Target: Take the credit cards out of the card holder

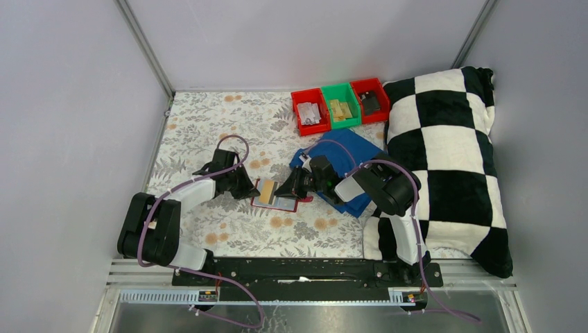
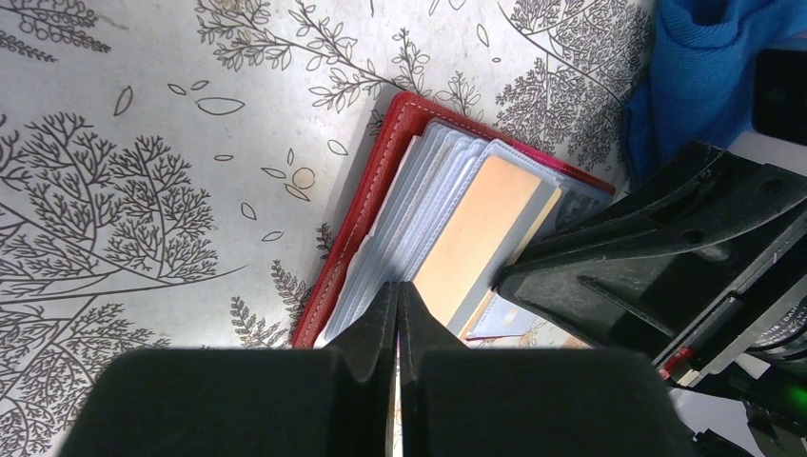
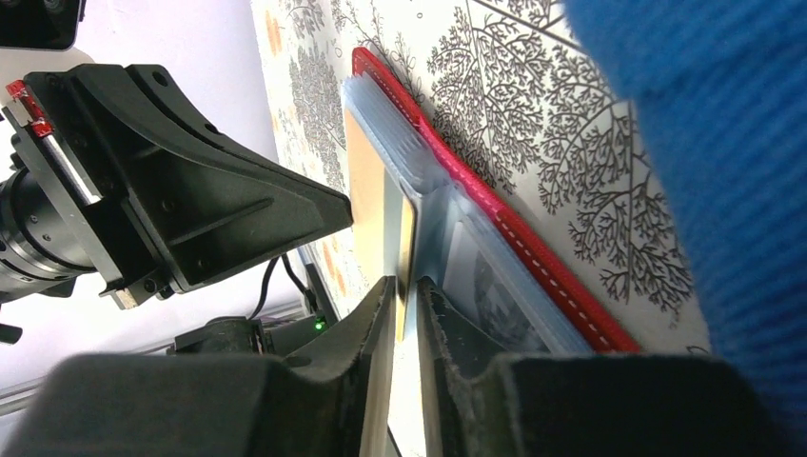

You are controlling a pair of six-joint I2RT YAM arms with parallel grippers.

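The red card holder [image 2: 354,243] lies open on the table with clear plastic sleeves [image 2: 430,171] inside. In one sleeve sits a gold card with a grey stripe; its edge sticks out at the sleeve's mouth in the right wrist view. My left gripper is shut, its tips at the gold card's sleeve, nothing seen between them. From the other side, my right gripper stands slightly open, a narrow gap between its fingertips. The gold card's protruding edge [image 3: 407,238] runs down into that gap; whether the fingers touch it cannot be told.
Red [image 1: 303,95], green [image 1: 329,92] and red [image 1: 362,84] bins holding small items stand at the back. A blue cloth [image 1: 360,149] lies under my right arm, and a checkered cushion [image 1: 444,152] fills the right side. Patterned tabletop [image 1: 208,125] is free at the back left.
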